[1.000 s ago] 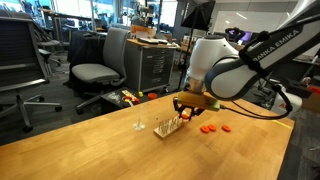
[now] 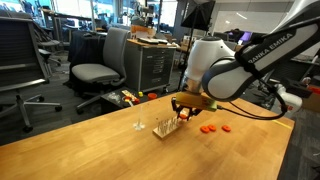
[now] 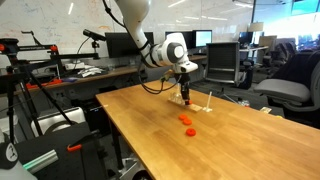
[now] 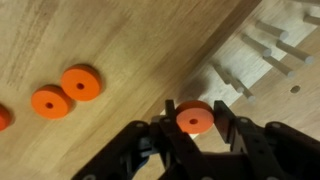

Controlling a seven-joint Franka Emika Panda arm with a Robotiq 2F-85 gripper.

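An orange ring with a small centre hole is pinched between the fingertips of my gripper, which is shut on it. Beside it in the wrist view stands a wooden board with several upright pegs; the ring lies near the board's edge, and its height above it is hard to tell. Two more orange rings lie flat on the table to the left, touching or nearly so, and part of another shows at the left edge. In exterior view 1 the pegged board sits just left of my gripper.
Loose orange rings lie right of the gripper on the wooden table. A thin upright item stands left of the board. The table's left and front areas are otherwise clear. Office chairs stand behind.
Over the last second the gripper has shifted only slightly, staying beside the pegged board. The loose rings and the board appear unmoved.
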